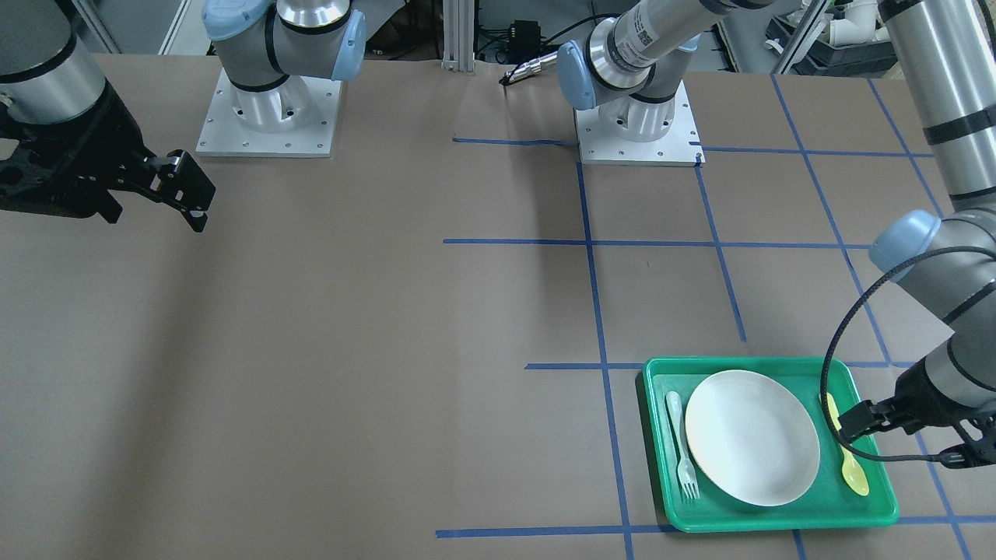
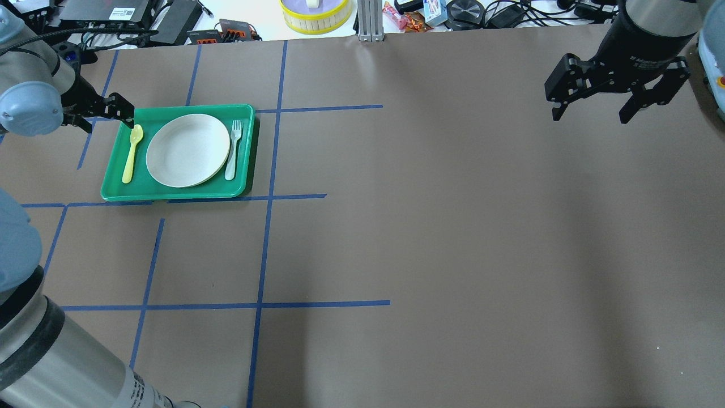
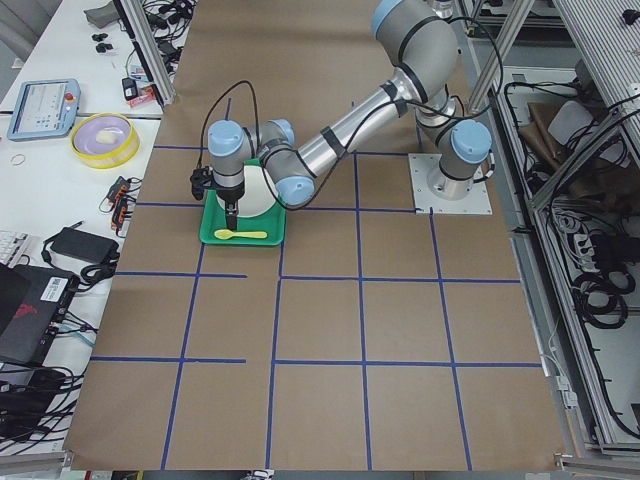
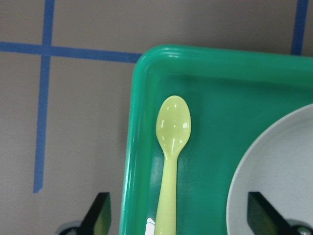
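Observation:
A green tray [image 1: 766,518] holds a white plate [image 1: 752,437], a white fork [image 1: 683,448] on one side and a yellow spoon [image 4: 168,176] on the other, lying along the tray's edge. My gripper hangs over that spoon edge, its fingers apart on either side of the spoon in the left wrist view, with nothing seen between them but the tray and spoon below.
Other arms stand around the table, one with a black gripper [image 2: 612,85] at the top right of the top view. A yellow tub [image 2: 316,20] and cables lie beyond the table edge. Much of the taped table is clear.

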